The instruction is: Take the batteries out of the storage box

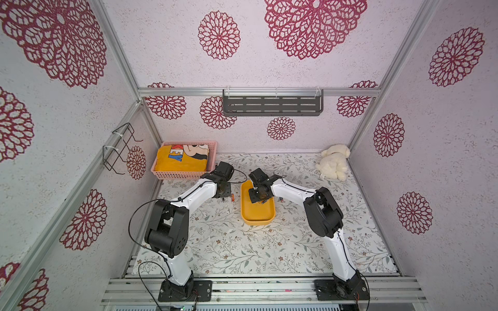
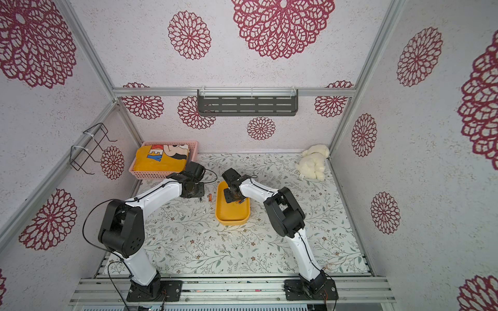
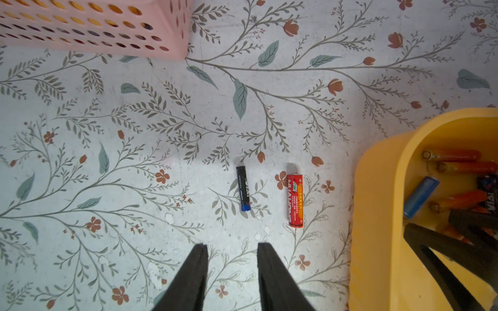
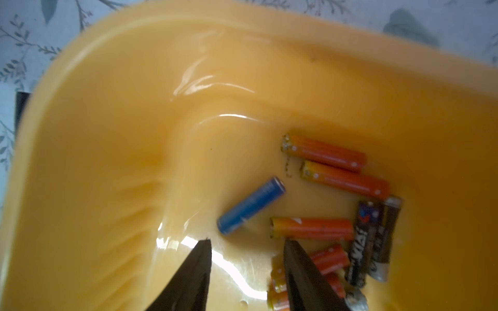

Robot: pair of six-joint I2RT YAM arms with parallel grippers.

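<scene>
In the left wrist view a black battery [image 3: 243, 188] and a red battery [image 3: 295, 200] lie apart on the patterned table, left of the yellow storage box [image 3: 381, 207]. My left gripper is above the table on the near side of them, part open and empty. Inside the box a blue battery [image 4: 251, 205] lies alone; orange-red batteries [image 4: 324, 153] and black ones [image 4: 361, 243] are grouped to its right. My right gripper hangs over the box, fingers apart with nothing between them, just on the near side of the blue battery.
A pink basket [image 1: 184, 175] holding yellow cloth stands at the back left. A white plush toy [image 1: 333, 162] sits at the back right. Bare table lies in front of the box. Both grippers are close to the box's left wall.
</scene>
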